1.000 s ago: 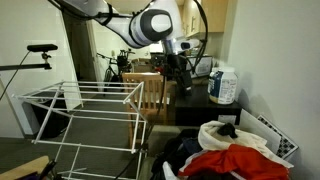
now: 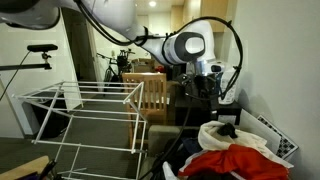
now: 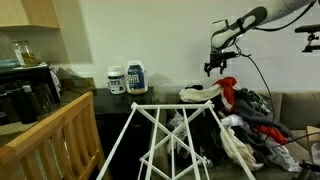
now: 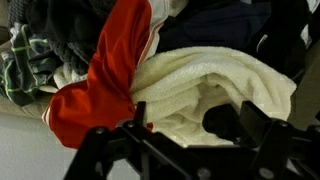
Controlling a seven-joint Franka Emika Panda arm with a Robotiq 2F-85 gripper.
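Note:
My gripper [image 2: 207,97] hangs above a heap of clothes, its fingers pointing down. In the wrist view the gripper is open, its fingertips wide apart with nothing held between them. Beneath it lies a cream fleecy cloth [image 4: 205,72], with a small black cloth item [image 4: 222,121] on top, towards the right finger. A red garment [image 4: 105,75] with a white edge lies left of the cream cloth. Exterior view 1 shows the red garment [image 2: 238,163] in front of the cream cloth [image 2: 211,137].
A white wire drying rack [image 2: 100,97] stands left of the heap and looks empty. Dark and checked clothes [image 4: 35,65] surround the cream cloth. Two tubs, one white-and-blue [image 3: 135,77], stand on a dark surface behind. A wooden chair [image 3: 50,145] is at the left.
The arm has swung to the right and the gripper has come lower, over the clothes heap, now partly covering the tub behind. The clothes and rack look unmoved.

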